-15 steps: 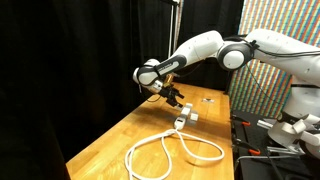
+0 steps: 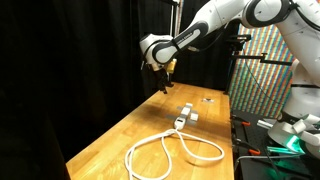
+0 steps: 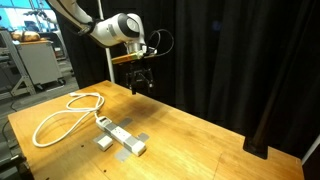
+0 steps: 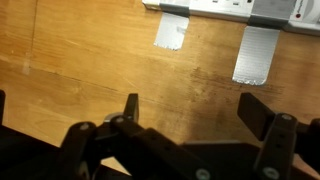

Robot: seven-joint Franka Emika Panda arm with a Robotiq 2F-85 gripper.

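My gripper point(image 2: 164, 87) hangs above the far part of the wooden table, apart from everything on it. In exterior view 2 the gripper point(image 3: 139, 84) is over bare wood behind the power strip. Its two black fingers stand wide apart in the wrist view, open, with only table between them. A white power strip point(image 3: 123, 136) lies on the table, held down by grey tape point(image 4: 257, 54); part of the strip point(image 4: 228, 5) shows at the wrist view's top edge. Its white cable point(image 3: 70, 98) curls in loose loops. Beside the strip sits a small white block point(image 3: 104, 143).
Black curtains point(image 2: 70, 70) hang along one side of the table. Bare table point(image 3: 220, 150) stretches out to one side of the strip. A dark stand with a green-lit device point(image 2: 294, 145) is at the right in exterior view 1.
My gripper was low beside the power strip a second ago. It has risen and drawn back from it, to the left in exterior view 1. Strip and cable have not moved.
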